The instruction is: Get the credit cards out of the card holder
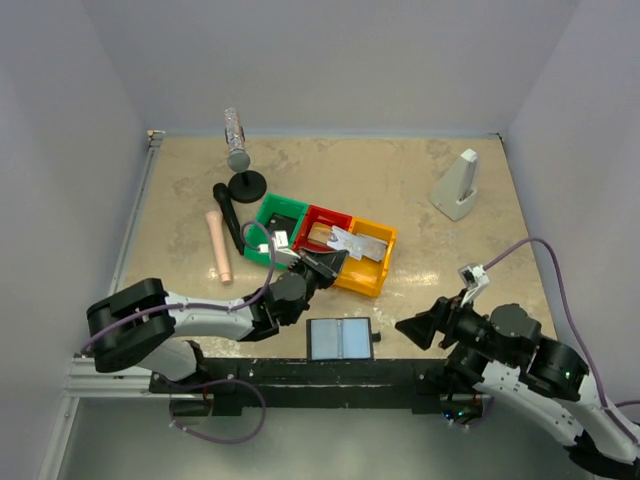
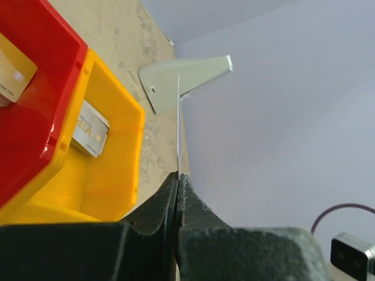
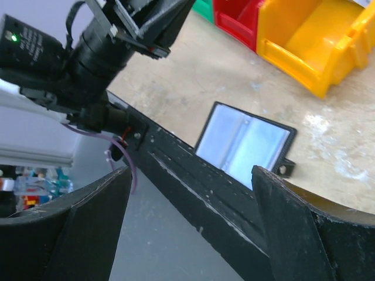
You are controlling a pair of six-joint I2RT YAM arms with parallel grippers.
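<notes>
In the left wrist view a card shows edge-on as a thin pale line, standing up from my left gripper, which is shut on it. From above, this card is a pale piece over the border of the red and yellow bins. The card holder lies spread flat near the table's front edge, black-rimmed with two pale panels; whether cards are in it I cannot tell. Right of it, my right gripper is open and empty, and the holder appears beyond its fingers.
More pale cards rest in the yellow bin. A gold card is in the red bin; the green bin adjoins it. A white stand is at back right. The table's right side is mostly clear.
</notes>
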